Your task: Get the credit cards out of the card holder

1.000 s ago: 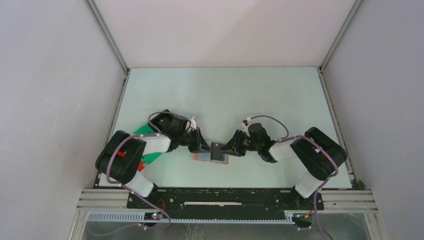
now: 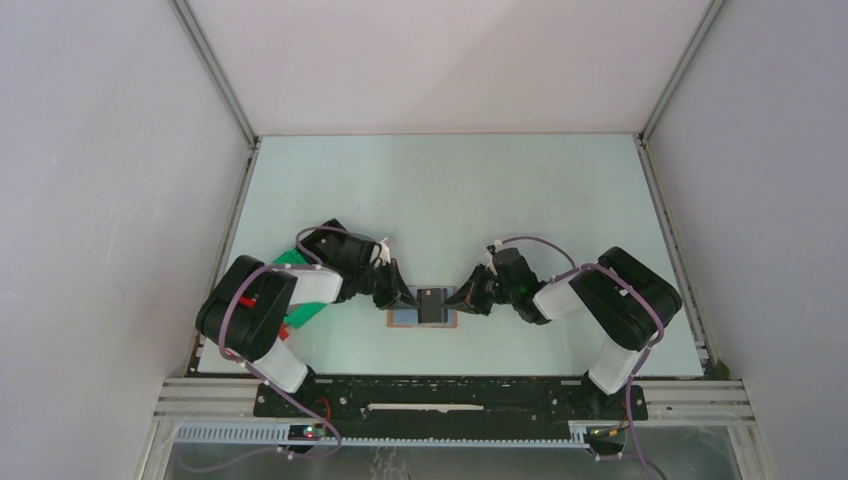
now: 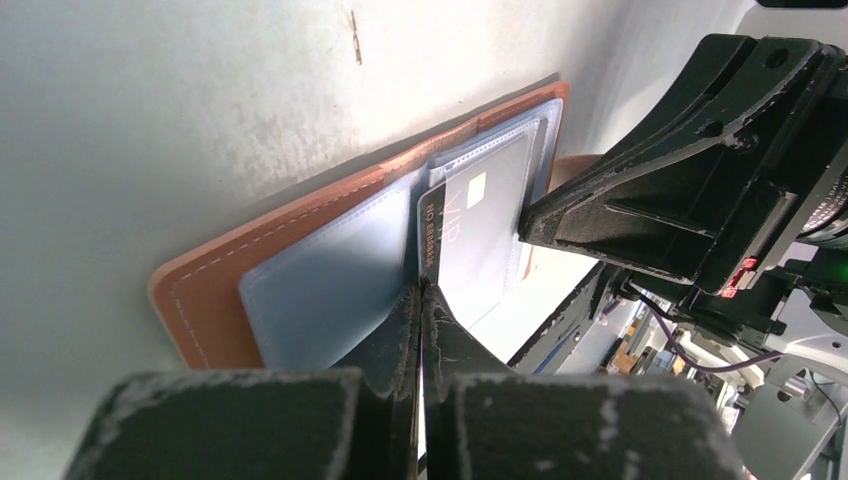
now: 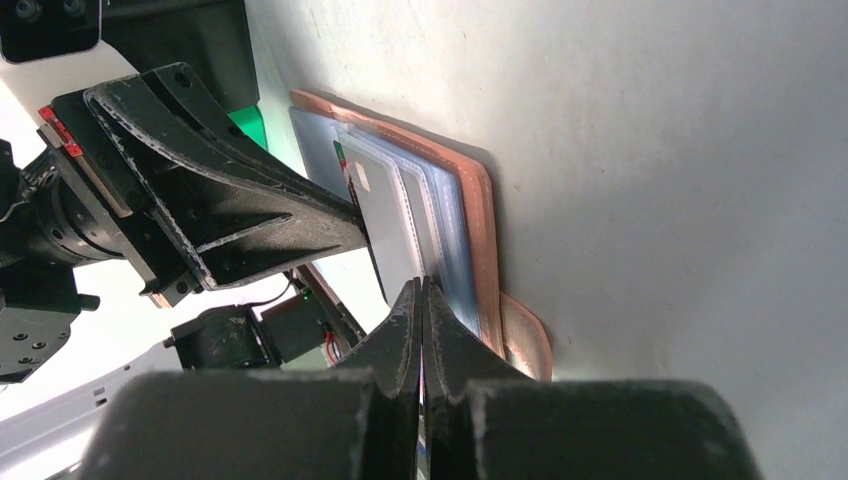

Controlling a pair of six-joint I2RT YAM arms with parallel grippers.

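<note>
An open brown card holder (image 3: 215, 275) with clear sleeves lies on the white table, seen from above between my two grippers. A credit card (image 3: 485, 225) with a gold chip and a black edge lies at one clear sleeve, its black edge showing. My left gripper is shut, its fingertips at that black edge; whether the thin card is pinched between them is hidden. On the other side of the card, my right gripper is shut at the clear sleeve layers, with nothing visible between its fingers.
Green (image 2: 305, 313) and black (image 2: 330, 228) items lie partly under the left arm, with red pieces close by. The table (image 2: 450, 190) behind the holder is clear. A black rail (image 2: 425, 390) runs along the front edge.
The dark card has shifted slightly left within the holder, and the holder lies a little straighter. Both gripper tips have stayed close to the holder, with only small arm movement.
</note>
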